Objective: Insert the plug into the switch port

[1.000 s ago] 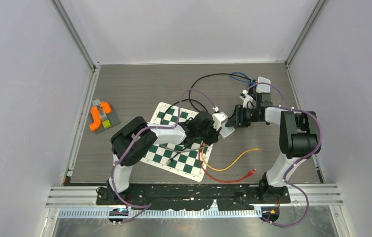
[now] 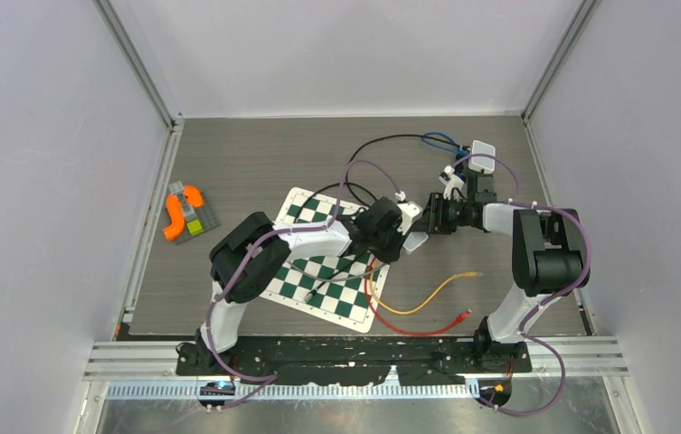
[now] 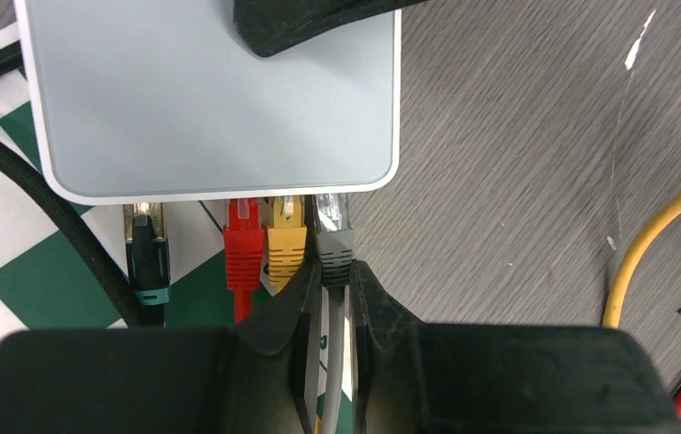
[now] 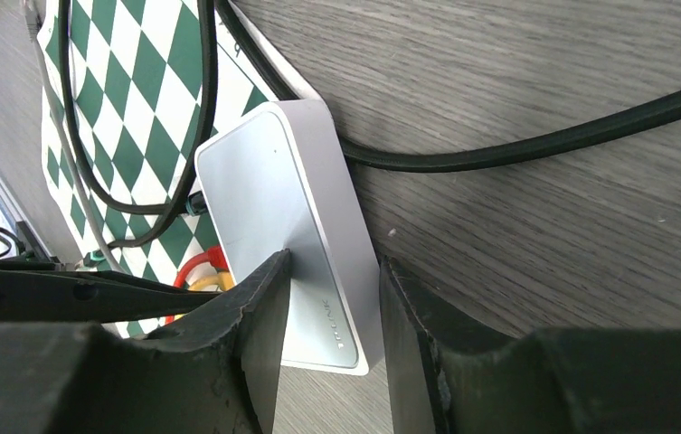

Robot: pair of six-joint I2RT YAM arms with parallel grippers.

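A white box-shaped switch (image 4: 264, 199) with a grey face stands at the checkered board's right edge. My left gripper is shut on a grey plug (image 3: 335, 246) by its ribbed boot. The plug's clear tip (image 3: 332, 210) meets the lower edge of the switch (image 3: 210, 108); how deep it sits in the port is hidden under that edge. From the other side, my right gripper has one finger against the grey face and one against the back, with the switch between them.
Red (image 3: 244, 249) and yellow (image 3: 286, 240) plugs sit at the same switch edge, left of the grey one. A black cable with a metal-tipped plug (image 3: 145, 244) lies farther left. The loose yellow cable end (image 2: 472, 274) and red cable end (image 2: 464, 316) rest on the table.
My left gripper has shifted a little to the right. The switch and right arm look almost still, and the loose red and yellow ends have moved slightly right.
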